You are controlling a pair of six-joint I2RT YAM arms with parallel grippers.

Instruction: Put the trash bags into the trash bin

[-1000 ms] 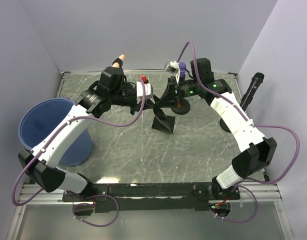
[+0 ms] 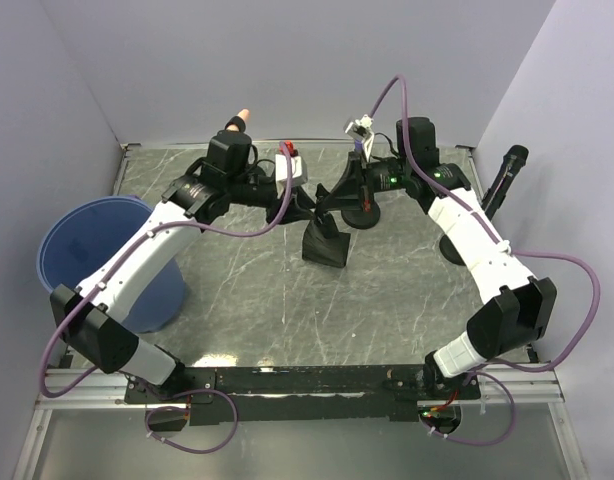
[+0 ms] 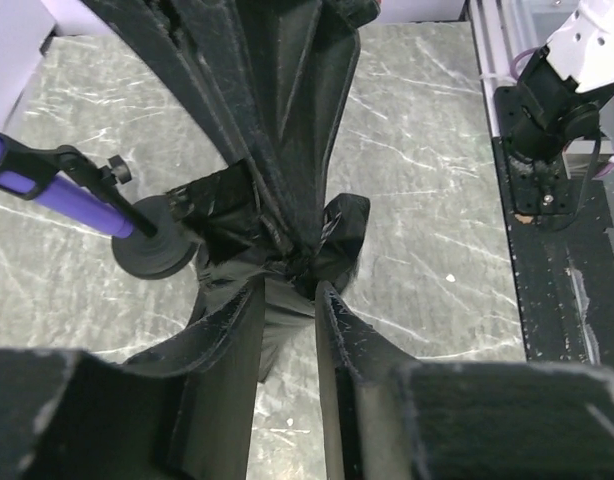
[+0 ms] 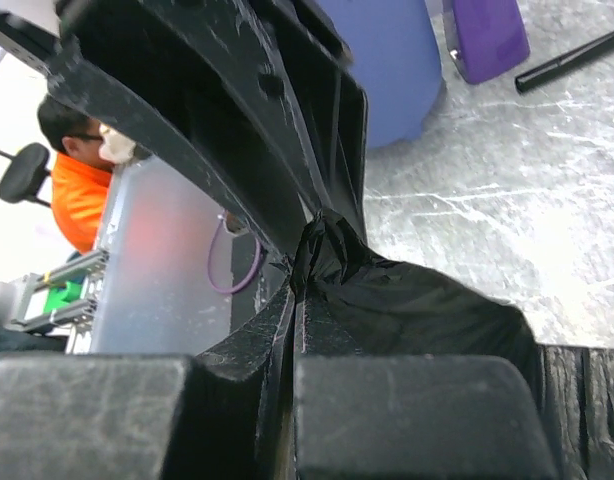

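Note:
A crumpled black trash bag [image 2: 325,245] sits upright at the middle of the marble table, both grippers meeting at its top. My left gripper [image 2: 303,205] reaches in from the left; in the left wrist view its fingers [image 3: 237,340] are at the bag, with no clear hold on it. My right gripper [image 2: 332,195] comes from the right, shut at the bag's crumpled top [image 4: 347,260]; whether any plastic is between its fingers is unclear. The blue trash bin [image 2: 107,260] stands at the left.
Black round stands with posts [image 2: 500,185] stand behind and right of the bag, one with a purple part [image 3: 77,200]. Small items lie at the back of the table, partly hidden by the left arm. The front middle of the table is clear.
My left gripper moved right. My right gripper has shifted slightly right from where it was a second ago.

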